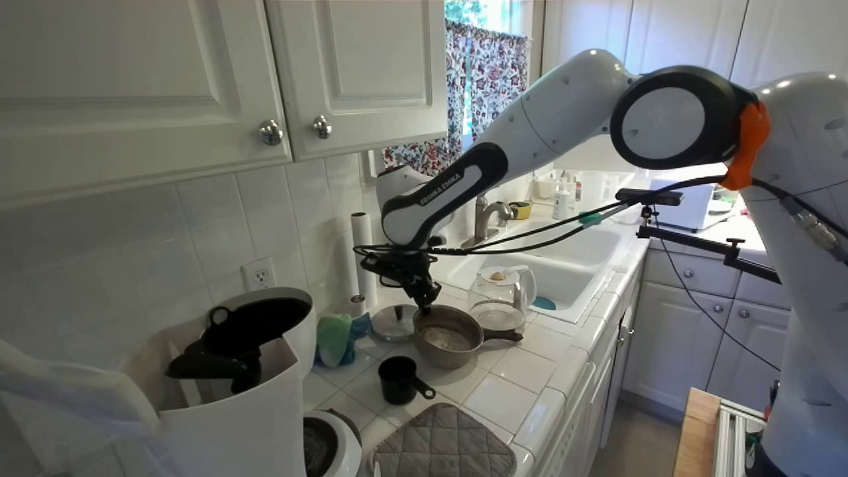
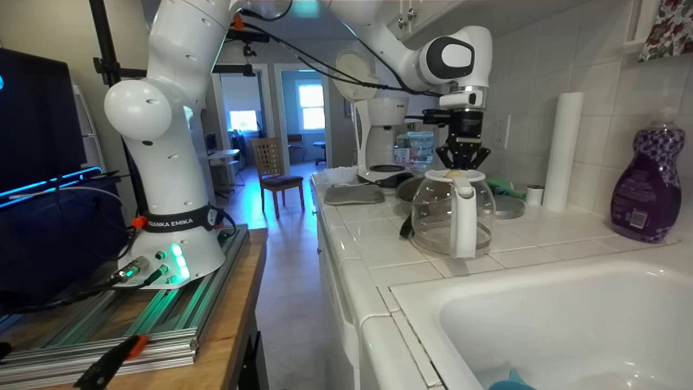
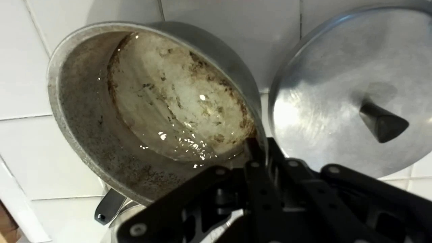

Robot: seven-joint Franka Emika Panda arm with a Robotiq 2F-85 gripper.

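A worn grey metal pot point(image 1: 447, 340) with a dark handle point(image 1: 502, 335) stands on the tiled counter, tipped so that its far rim sits higher. Shallow clear liquid glints inside the pot point(image 3: 178, 105) in the wrist view. My gripper is shut on the pot's rim, one finger inside the wall and the other outside. From above the far side of the pot, the gripper point(image 1: 426, 307) reaches down in exterior view 1. In exterior view 2 the glass carafe point(image 2: 432, 211) hides much of the pot and the fingertips.
A round metal lid point(image 3: 324, 101) with a dark knob lies right beside the pot. Close by are a small black pot point(image 1: 397, 379), the carafe and a green-blue cloth point(image 1: 335, 340). A paper roll point(image 1: 362, 254) stands against the wall. Bare tiles point(image 1: 525, 370) lie towards the counter's front edge.
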